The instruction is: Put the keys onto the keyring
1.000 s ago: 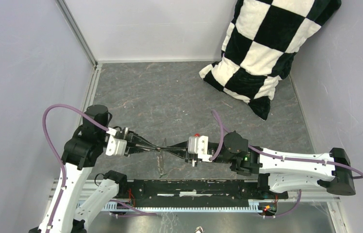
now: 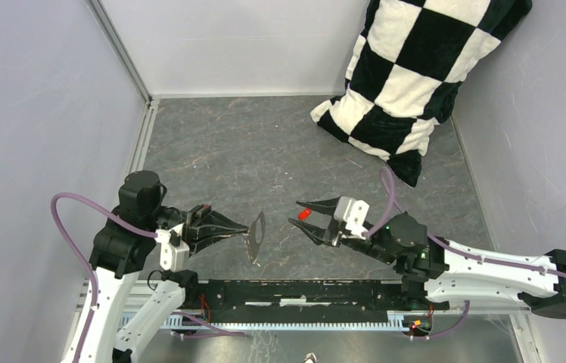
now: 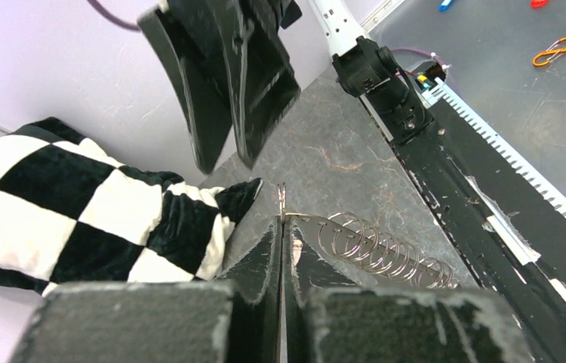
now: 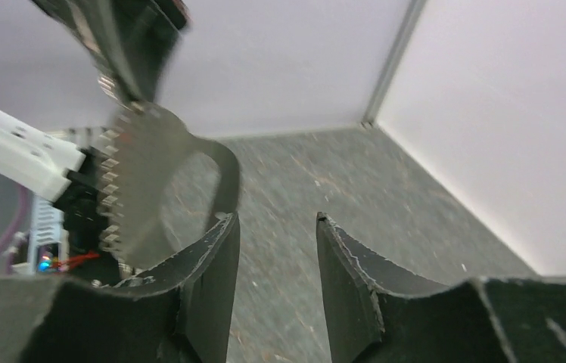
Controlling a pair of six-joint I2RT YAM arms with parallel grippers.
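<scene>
From the fingertips of my left gripper (image 2: 248,229), which is shut, a thin wire keyring (image 2: 256,240) hangs, blurred. In the left wrist view the keyring (image 3: 378,249) shows as a row of repeated wire loops. The right wrist view has the keyring (image 4: 144,189) as a smeared grey loop below the left fingertips. My right gripper (image 2: 293,212) stands part open to the right of the keyring, with empty space between its fingers. A small red object (image 2: 305,214) shows between the right fingers from above, seemingly on the floor. I cannot make out any key clearly.
A black-and-white checkered cushion (image 2: 408,83) leans at the back right. White walls enclose the grey stone floor (image 2: 227,151), whose back left is bare. An orange carabiner clip lies outside, past the black front strip (image 2: 303,295).
The right gripper, whose tips met the left's a second ago, has opened and drawn off to the right. The keyring looks wider and more blurred. The left arm has shifted slightly.
</scene>
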